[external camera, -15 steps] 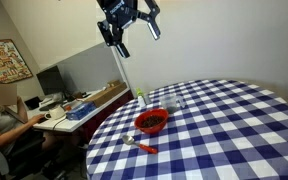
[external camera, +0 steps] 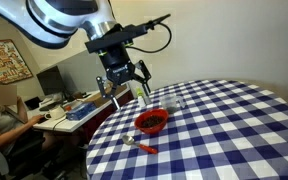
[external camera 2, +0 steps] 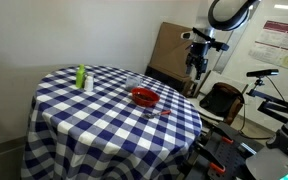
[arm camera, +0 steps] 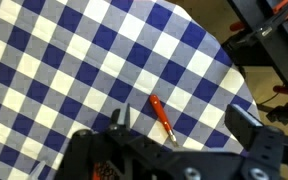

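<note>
My gripper (external camera: 131,99) hangs above the checkered table, open, with nothing between its fingers. A red bowl (external camera: 151,121) holding dark contents stands on the cloth below it. Close to the bowl lies a spoon with a red handle (external camera: 148,149). From the wrist, the red handle (arm camera: 161,112) appears between my spread fingers, down on the cloth. Part of the bowl (arm camera: 104,171) shows at that view's bottom edge, mostly hidden by the gripper.
A clear container (external camera 2: 133,80) stands behind the bowl. A green bottle (external camera 2: 80,75) and a white bottle (external camera 2: 89,84) stand at the table's far side. Much of the checkered cloth (external camera: 219,125) is bare. A person (external camera: 6,120) sits near a desk beyond the table.
In exterior view 1 my gripper has come down markedly towards the table, shifting slightly sideways. The bowl and the red-handled spoon have stayed put.
</note>
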